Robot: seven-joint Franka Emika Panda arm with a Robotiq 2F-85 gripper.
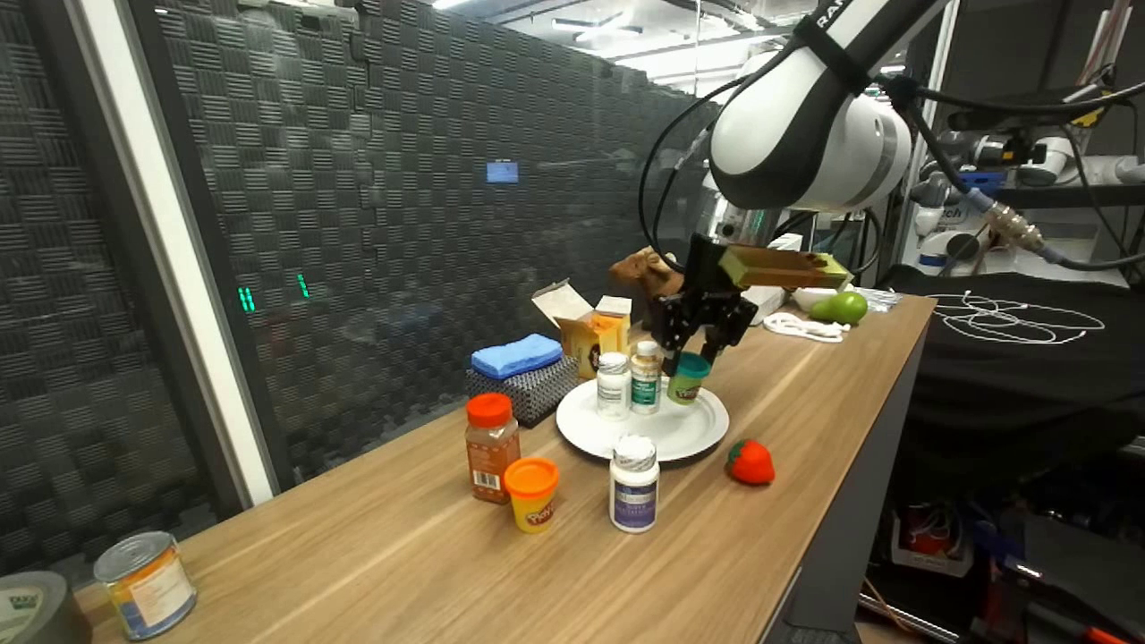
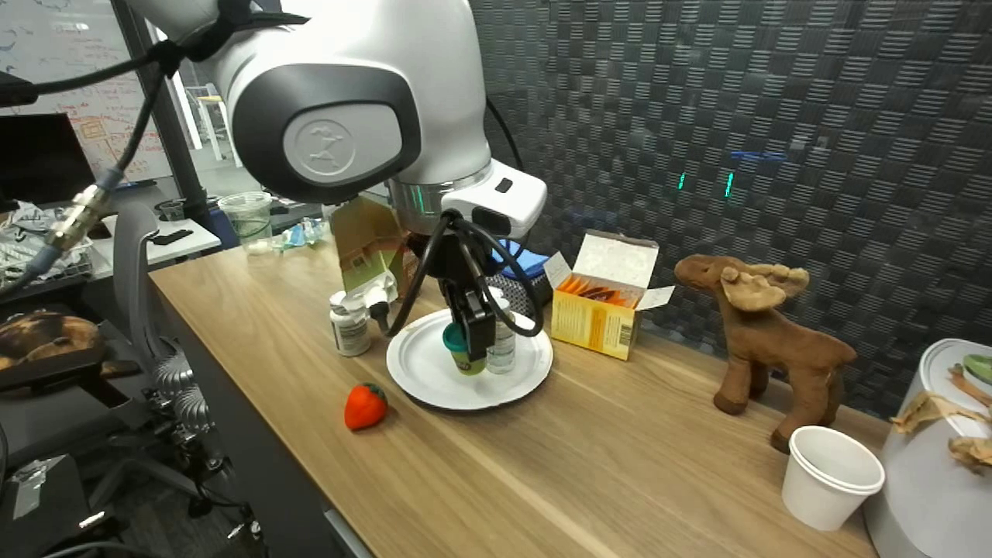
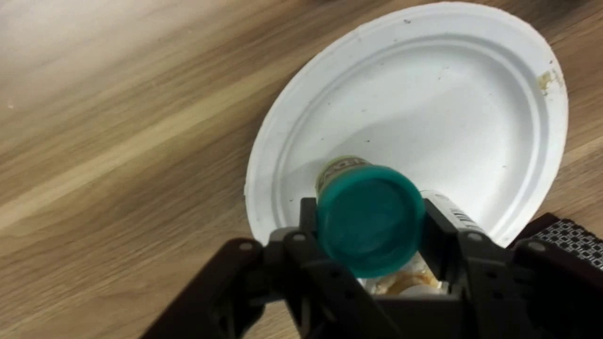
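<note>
Between the fingers of my gripper is a small tub with a teal lid (image 3: 373, 217), a Play-Doh can, and the fingers are shut on it. The tub (image 1: 687, 382) is over the far part of the white plate (image 1: 689, 431), slightly tilted; whether its base touches the plate I cannot tell. Two white-capped bottles stand on the plate: a white one (image 1: 613, 388) and one with a green label (image 1: 645, 381), close beside the tub. In the second exterior view the gripper's finger partly covers the tub (image 2: 465, 358).
Nearer the first camera stand a purple-labelled bottle (image 1: 633, 494), an orange-lidded tub (image 1: 531, 495) and a red-lidded jar (image 1: 491, 451). A toy strawberry (image 1: 751, 461) lies right of the plate. An open tea box (image 2: 600, 307) and a plush moose (image 2: 767, 339) line the wall side.
</note>
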